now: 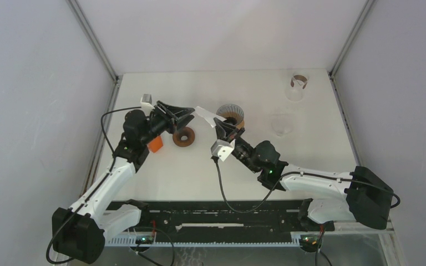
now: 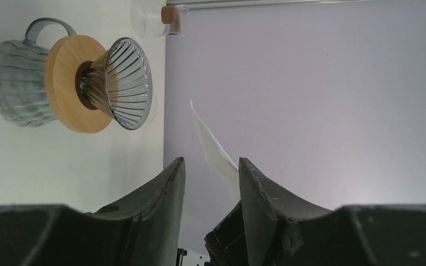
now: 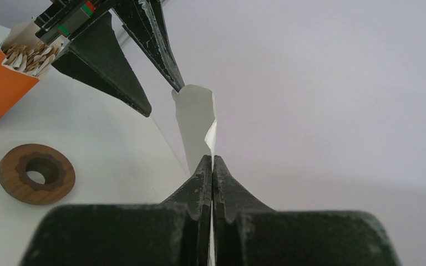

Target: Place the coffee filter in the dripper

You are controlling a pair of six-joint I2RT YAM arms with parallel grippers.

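Observation:
A white paper coffee filter (image 1: pixel 207 115) spans the space between my two grippers, above the table. My right gripper is shut on its lower part; in the right wrist view the paper (image 3: pixel 193 116) rises from between the fingertips. At its other end, my left gripper stands open. One left finger (image 2: pixel 249 188) is right at the paper's edge, and whether they touch is unclear. The clear ribbed dripper (image 2: pixel 130 83), with its wooden collar (image 2: pixel 66 111), rests on a glass server (image 2: pixel 16 83). From above, the dripper (image 1: pixel 230 111) appears just behind the right gripper.
An orange box (image 3: pixel 5 86) of filters sits beneath the left arm, near a round wooden stand (image 3: pixel 36 174). Farther right are a glass container (image 1: pixel 298 83) with brown contents and a transparent dish (image 1: pixel 281 124). The table's right front is clear beneath the right arm.

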